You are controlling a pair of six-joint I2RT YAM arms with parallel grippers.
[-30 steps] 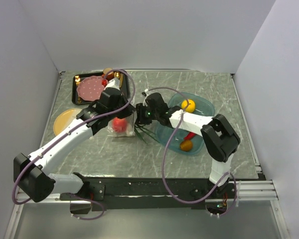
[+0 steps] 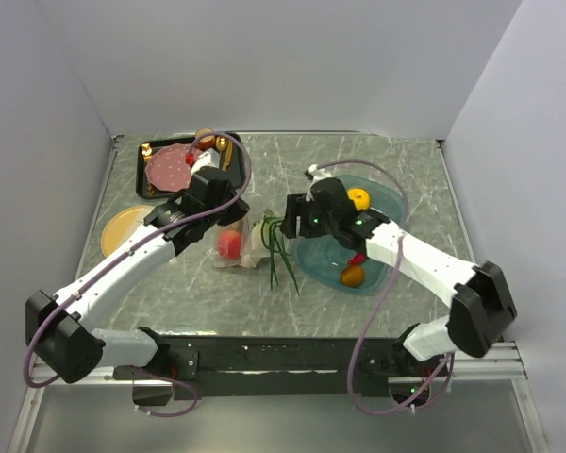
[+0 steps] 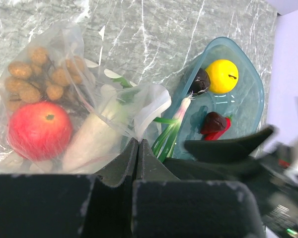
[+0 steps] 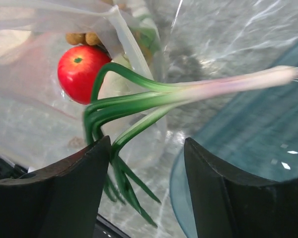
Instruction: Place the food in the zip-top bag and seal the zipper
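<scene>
A clear zip top bag (image 3: 87, 129) holds a red tomato (image 3: 39, 130), small brown potatoes (image 3: 32, 89) and a pale long item. My left gripper is shut at the bag's top edge, which runs to its fingertips. A spring onion (image 4: 198, 91) lies across the bag's right side toward the blue bin, its green leaves hanging. My right gripper stands above these leaves, fingers apart, some leaves beside its left finger.
The blue bin (image 2: 321, 260) holds a yellow fruit (image 3: 222, 74), dark items and a red pepper (image 3: 217, 133). A dark tray (image 2: 143, 165) and yellow plate (image 2: 118, 226) are at left.
My right arm has moved to the right, away from the bag and my left gripper. The spring onion leaves have shifted and hang lower. The left arm has barely moved.
</scene>
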